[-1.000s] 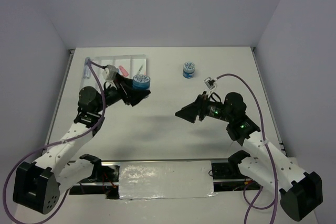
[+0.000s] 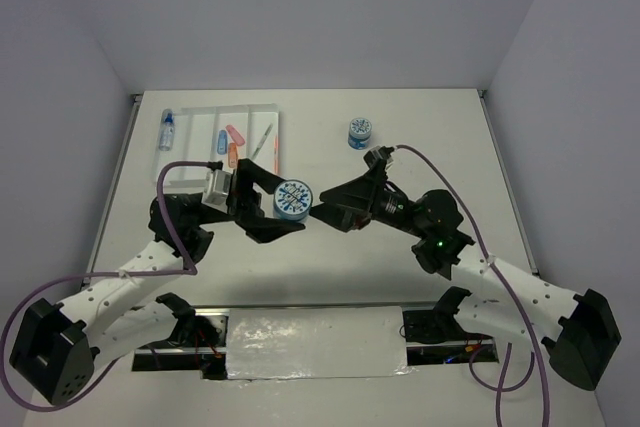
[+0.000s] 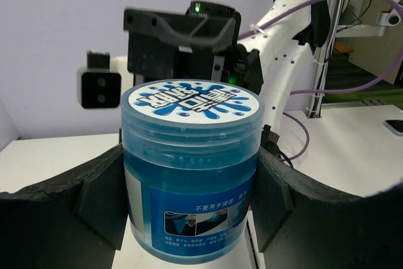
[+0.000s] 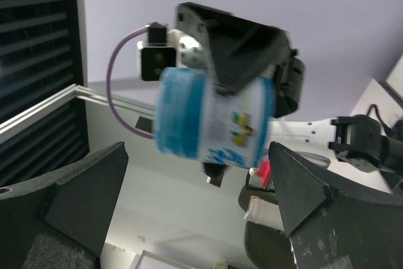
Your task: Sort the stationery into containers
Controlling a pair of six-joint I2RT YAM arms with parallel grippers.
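A blue jar (image 2: 293,199) with a splash-patterned lid is held in my left gripper (image 2: 268,202), upright in the left wrist view (image 3: 189,187) with a finger on each side. My right gripper (image 2: 335,205) is open just right of it, fingers pointed at the jar, which shows blurred between and beyond them in the right wrist view (image 4: 211,118). A second blue jar (image 2: 360,133) stands at the back centre. A white divided tray (image 2: 203,111) at the back left holds a bottle (image 2: 167,130), pens and small coloured items.
The middle and right of the white tabletop (image 2: 430,117) are clear apart from the second jar. Walls bound the back and sides. Both arms' cables loop along the front.
My left gripper has carried the jar right and toward the front. My right gripper has moved left and slightly up in the top view, closing the gap to the jar.
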